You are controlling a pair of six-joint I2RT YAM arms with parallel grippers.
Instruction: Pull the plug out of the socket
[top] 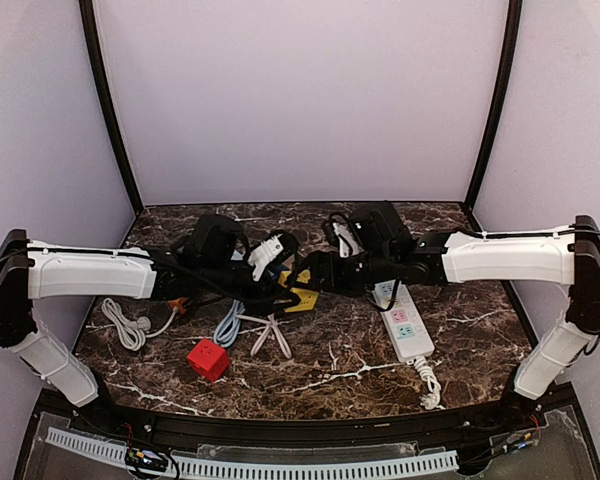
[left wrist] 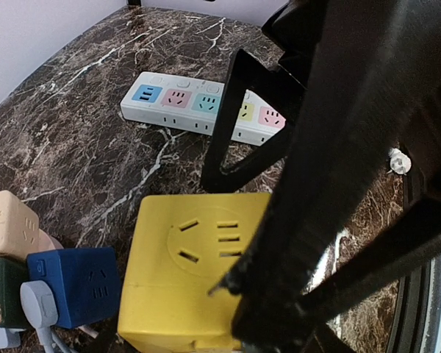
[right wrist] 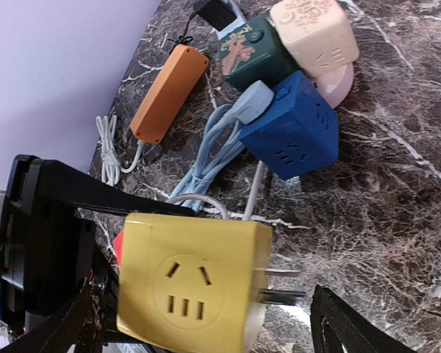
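Note:
A yellow cube socket [top: 303, 297] is held above the table near the middle, with my left gripper [top: 288, 285] shut on it. Its slotted faces show in both wrist views. Thin metal prongs [right wrist: 283, 296] stick out at the cube's right side in the right wrist view. From the right, my right gripper [top: 320, 268] is close to the cube; its fingers [right wrist: 343, 321] stand open, with the cube between them in its view and a gap on the right. A white cable [right wrist: 254, 193] runs behind the cube; whether it joins the cube is hidden.
A white power strip [top: 410, 340] lies to the right. A red cube [top: 209, 360] sits at front left. The blue cube [right wrist: 298, 125], dark green cube [right wrist: 253, 55] and cream cube [right wrist: 316, 33] stand behind. An orange block [right wrist: 169, 93] lies at left. Front middle table is clear.

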